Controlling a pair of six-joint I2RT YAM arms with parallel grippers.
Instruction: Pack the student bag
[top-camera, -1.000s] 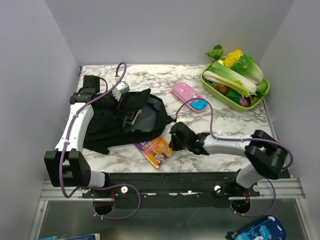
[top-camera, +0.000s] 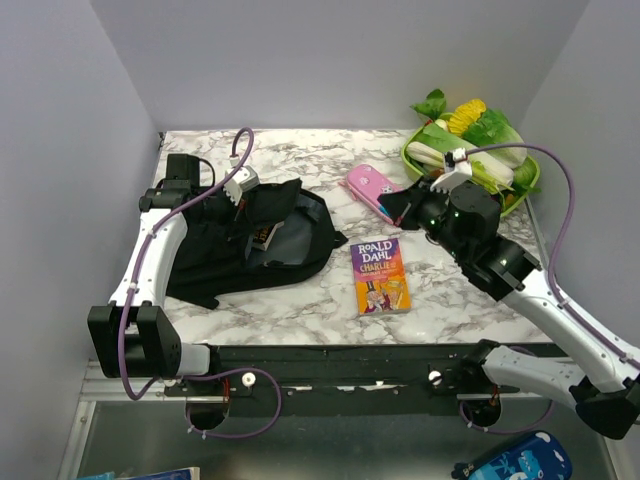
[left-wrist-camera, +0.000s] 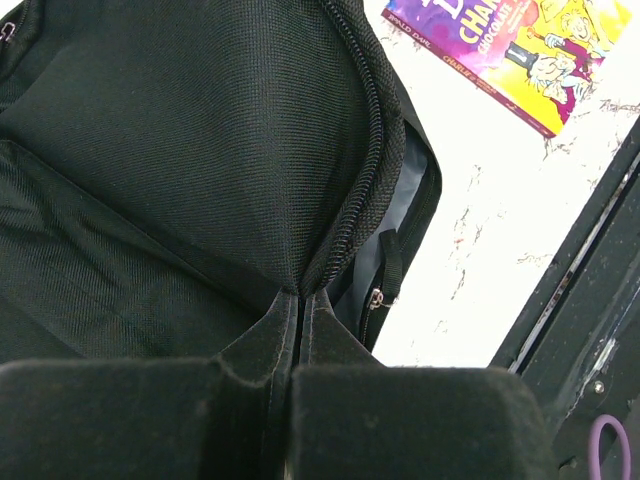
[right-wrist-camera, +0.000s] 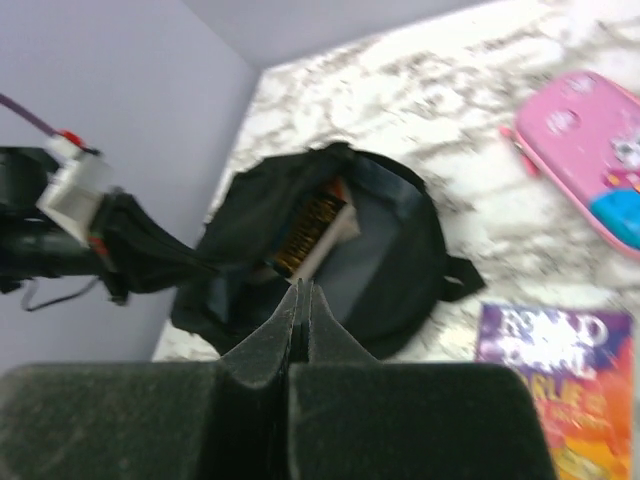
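Note:
A black bag (top-camera: 240, 268) lies on the left of the table, its mouth held up. Inside it a dark book (right-wrist-camera: 312, 232) shows. My left gripper is shut on the zippered edge of the bag's flap (left-wrist-camera: 345, 200). The Roald Dahl book (top-camera: 381, 277) lies flat on the marble, right of the bag and apart from it. Beyond it is the pink pencil case (top-camera: 371, 187), its right end covered by my right arm in the top view. Shut and empty, my right gripper (top-camera: 402, 222) is in the air near the case's lower end.
A green basket (top-camera: 533, 187) of vegetables fills the far right corner, partly behind my right arm. A blue case (top-camera: 520, 462) is below the table's front edge. Bare marble (top-camera: 460, 315) spreads right of the book.
The book has moved right and now lies flat and released by my right gripper. The right gripper has moved up and away from it. Left arm and bag stay still.

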